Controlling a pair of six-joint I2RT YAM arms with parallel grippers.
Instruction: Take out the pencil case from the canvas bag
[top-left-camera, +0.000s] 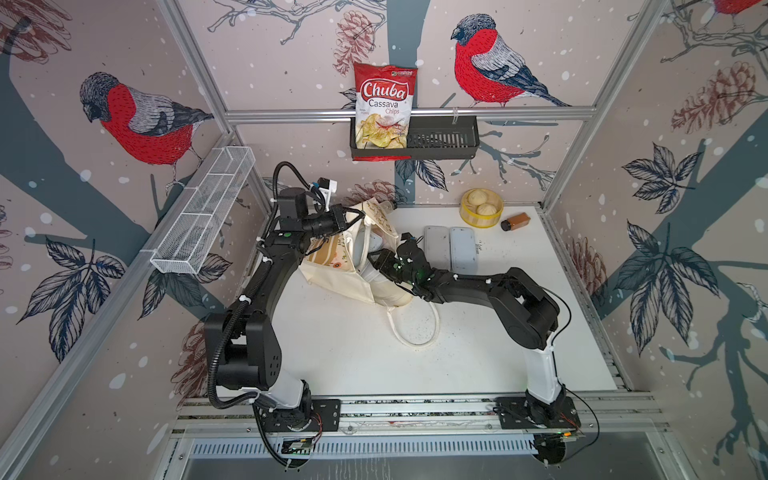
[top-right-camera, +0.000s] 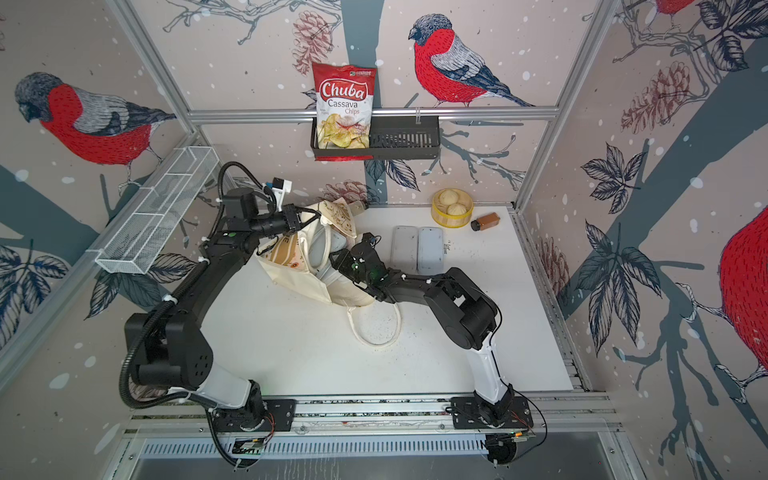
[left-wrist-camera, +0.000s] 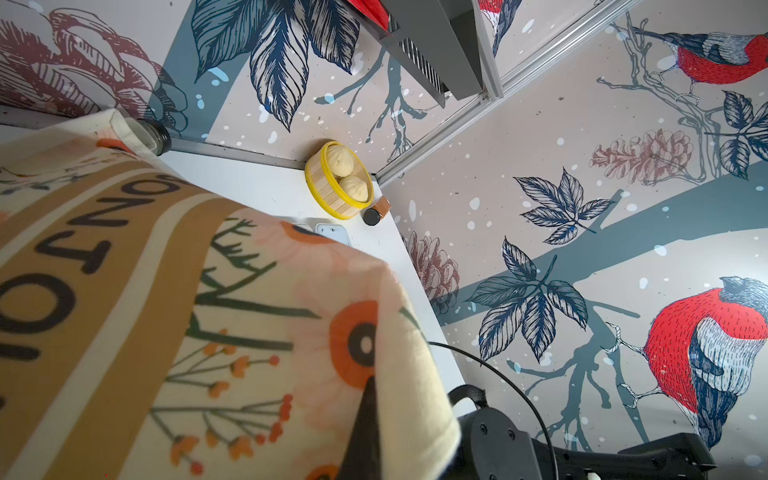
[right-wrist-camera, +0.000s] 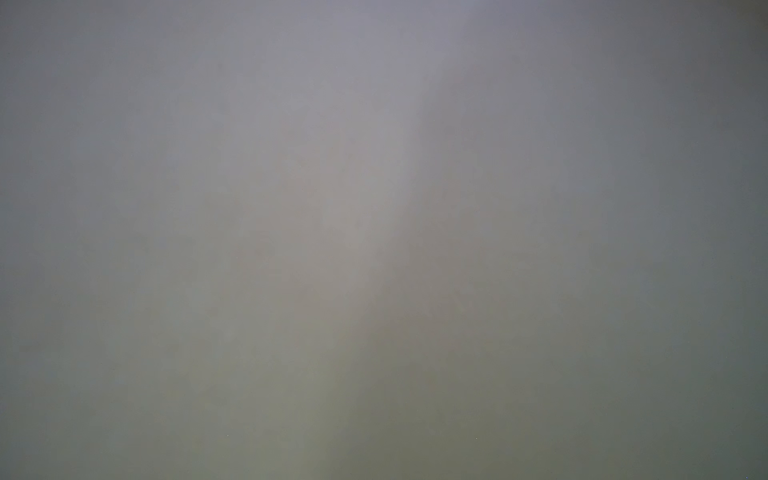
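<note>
The cream canvas bag (top-left-camera: 336, 281) lies on its side at the left of the table, printed with flowers and stripes (left-wrist-camera: 120, 304). My left gripper (top-left-camera: 352, 216) is shut on the bag's upper edge, whose fabric fills much of the left wrist view. My right gripper (top-left-camera: 378, 258) is at the bag's mouth, reaching in; its fingers are hard to make out. A pale grey shape shows inside the bag (top-right-camera: 324, 244); I cannot tell whether it is the pencil case. The right wrist view shows only a blurred pale surface.
Two grey flat cases (top-left-camera: 462, 249), a yellow steamer with buns (top-left-camera: 480, 209) and a brown bottle (top-left-camera: 515, 221) stand at the back right. A chips bag (top-left-camera: 384, 104) sits in a wall shelf. The front table is clear apart from the bag's handle.
</note>
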